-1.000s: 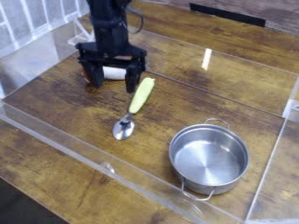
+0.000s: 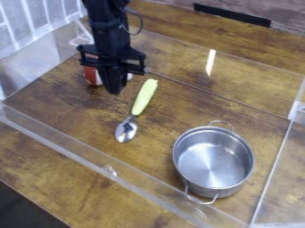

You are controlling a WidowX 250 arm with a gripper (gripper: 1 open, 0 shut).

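Note:
My black gripper [image 2: 112, 69] hangs at the upper left, above the wooden table, with its fingers shut and nothing clearly between them. Behind it, partly hidden, is a red and white object [image 2: 93, 78]. To the right of the gripper lies a spoon with a pale yellow-green handle [image 2: 146, 94] and a silver bowl end [image 2: 127, 130]. At the lower right stands a steel pot [image 2: 212, 162] with looped handles, empty inside.
Clear panels edge the table [image 2: 60, 151] on the left, front and right. The middle left and the back right of the table are bare.
The gripper has closed in front of the red and white object. The spoon and the pot have not moved.

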